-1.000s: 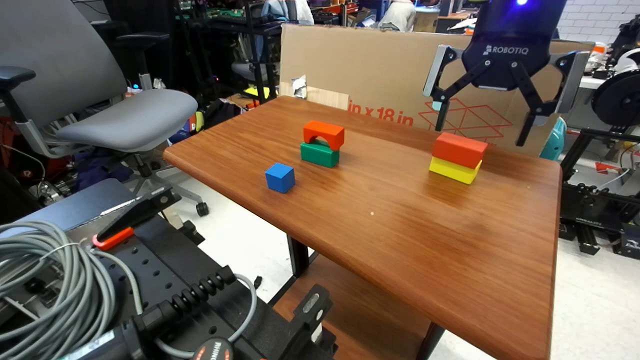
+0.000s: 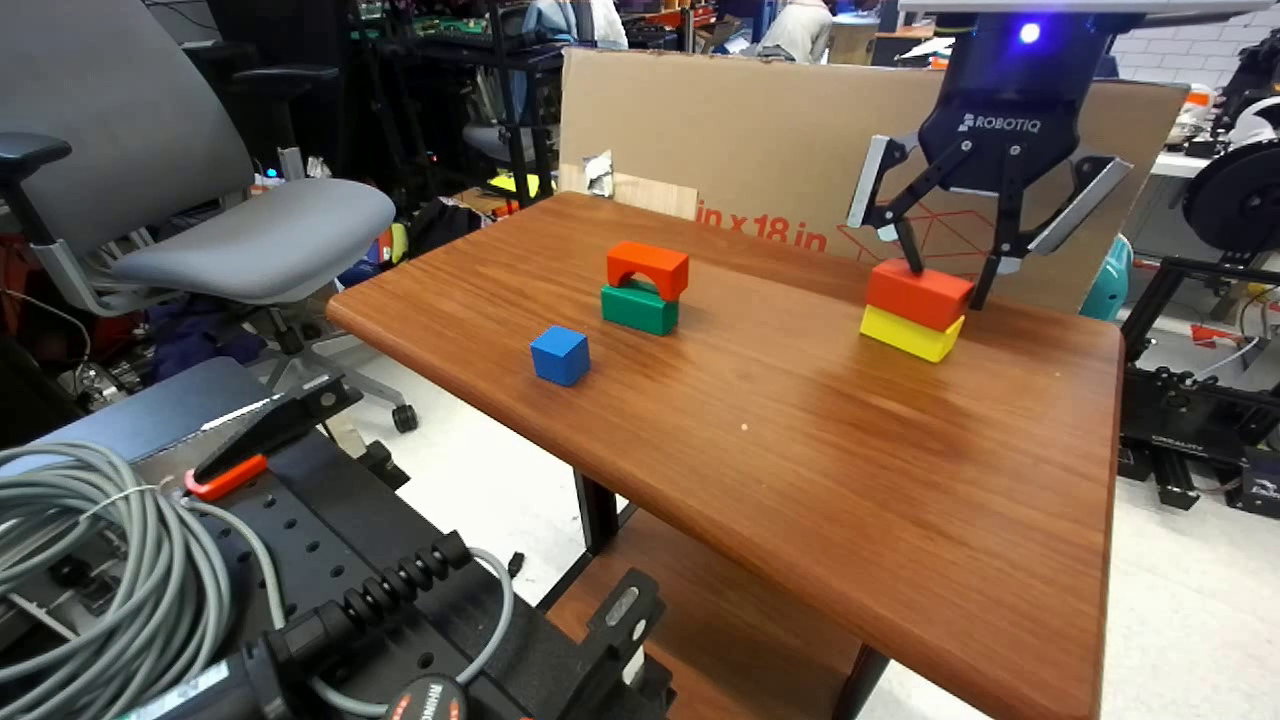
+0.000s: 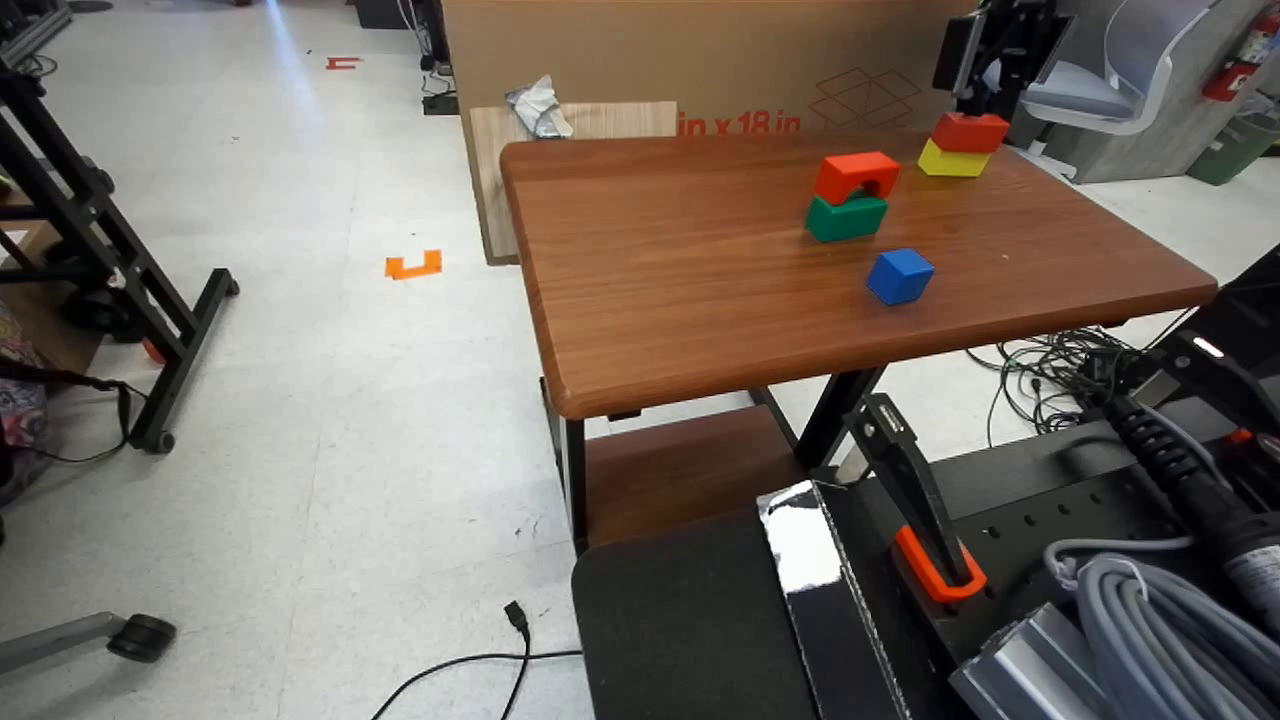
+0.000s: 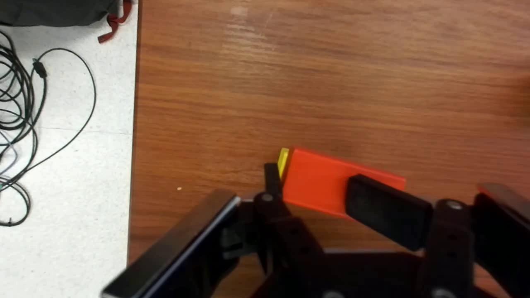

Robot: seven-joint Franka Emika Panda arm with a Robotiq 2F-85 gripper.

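Observation:
A red rectangular block [image 2: 918, 296] rests on a yellow block [image 2: 908, 335] near the table's far right. My gripper [image 2: 948, 288] is at this stack with its fingers apart, partly closed. In the wrist view, one finger [image 4: 272, 179] stands by the left end of the red block [image 4: 318, 181], and the other overlaps its right part. Whether either finger touches it, I cannot tell. Only a sliver of yellow [image 4: 283, 161] shows there. An orange-red arch [image 2: 648, 265] sits on a green block [image 2: 639, 310]. Closer to the front edge is a blue cube [image 2: 560, 355].
A large cardboard sheet [image 2: 744, 132] stands along the table's back edge, close behind the gripper. The wooden table [image 2: 840, 480] is bare in front of the stack. A cart with coiled grey cable [image 2: 108, 564] stands at the front left.
My gripper has come down to the red and yellow stack, and its fingers have drawn closer together. The stack has shifted at most slightly; the arch, green block and blue cube are unmoved.

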